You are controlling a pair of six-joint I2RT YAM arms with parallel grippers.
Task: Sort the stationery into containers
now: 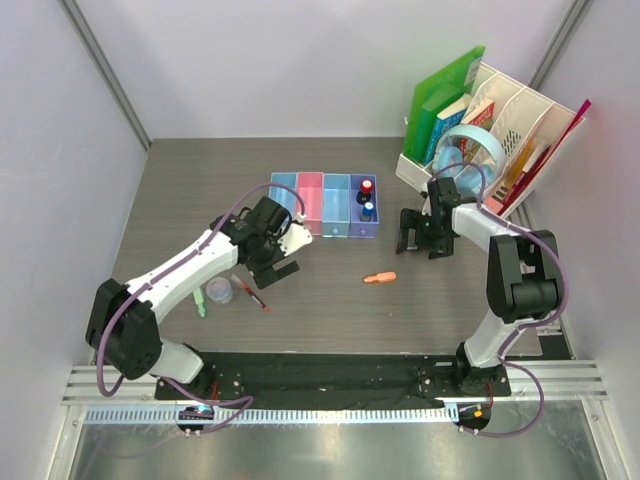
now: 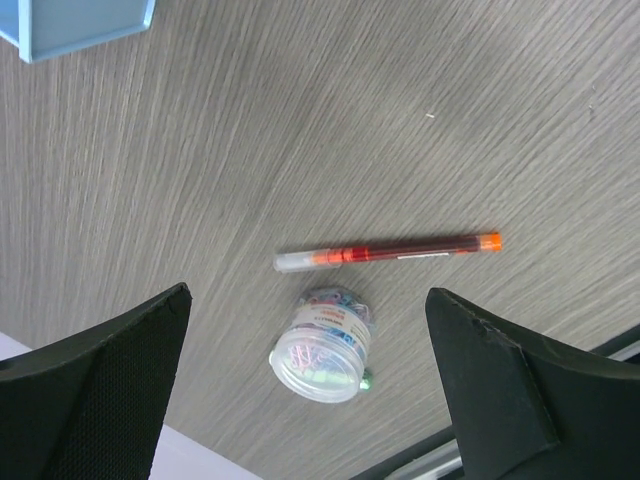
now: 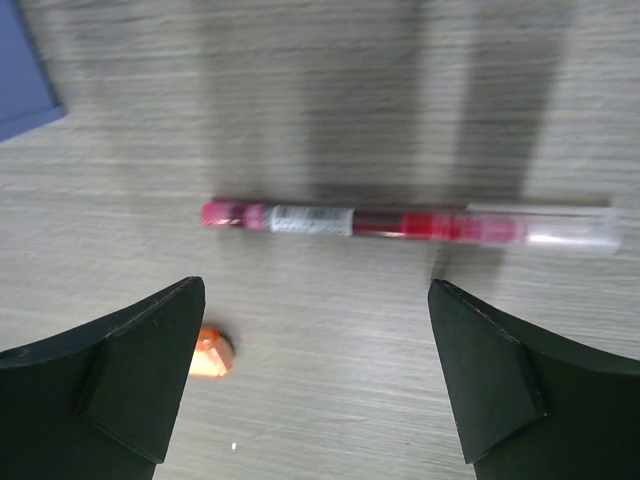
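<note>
My left gripper (image 1: 277, 274) is open above the table, just in front of the organizer. In the left wrist view, a red pen (image 2: 400, 250) with an orange end lies ahead of its fingers, close to a clear jar (image 2: 322, 350); nothing is between them. At right, my open right gripper (image 1: 424, 246) hovers over a pink-red pen (image 3: 390, 223), which lies crosswise on the table. An orange piece (image 1: 379, 277) sits left of it, and a green one (image 1: 199, 302) is beside the jar. The organizer's compartments are blue, pink (image 1: 309, 203), blue (image 1: 336, 207) and purple (image 1: 364, 228).
A red-capped bottle (image 1: 366, 189) and a blue-capped bottle (image 1: 367, 211) stand in the purple compartment. The white rack (image 1: 412, 172) with books and headphones rises behind my right arm. Table bare except for the orange piece lies between the arms and in front of the organizer.
</note>
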